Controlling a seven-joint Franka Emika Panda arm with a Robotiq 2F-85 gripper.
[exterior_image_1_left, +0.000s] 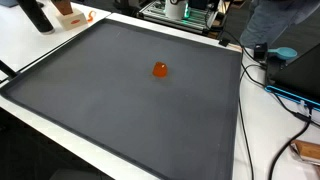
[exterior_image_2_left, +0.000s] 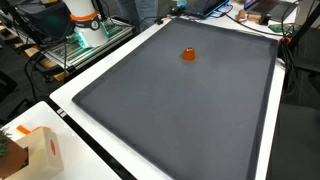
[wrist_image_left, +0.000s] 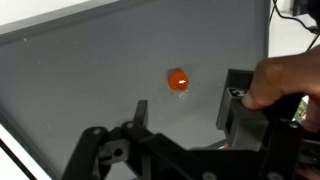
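Observation:
A small orange-red object (exterior_image_1_left: 160, 70) sits alone on the dark grey board, toward its far part. The same object (exterior_image_2_left: 188, 54) shows near the board's far edge in the second exterior view. In the wrist view the orange object (wrist_image_left: 178, 79) lies ahead of my gripper, which is open, with bare board between its fingers. A person's hand (wrist_image_left: 285, 80) reaches in at the right, against a black part; whether that belongs to my gripper cannot be made out.
The grey board (exterior_image_1_left: 110, 90) has a dark grey rim and is otherwise clear. A cup (exterior_image_1_left: 62, 6) stands beyond its far left corner. Black cables (exterior_image_1_left: 250, 85) run along the right side. A white and orange arm part (exterior_image_2_left: 87, 22) stands left in the second exterior view.

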